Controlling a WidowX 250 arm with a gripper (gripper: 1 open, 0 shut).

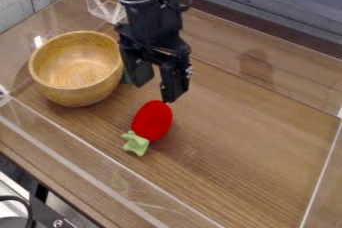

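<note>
A black robot arm reaches down from the top centre, its gripper (pixel 151 84) open above the table, just behind a red strawberry-like object (pixel 152 121) with a green leafy end pointing to the front left. A wooden bowl (pixel 52 63) sits to the left of the gripper. A small teal item behind the gripper, near the bowl's right side, is mostly hidden.
The wooden table (pixel 247 147) is clear to the right and front right. A low wall runs along the back. A clear plastic piece stands at the upper left, and dark cables lie at the lower left edge.
</note>
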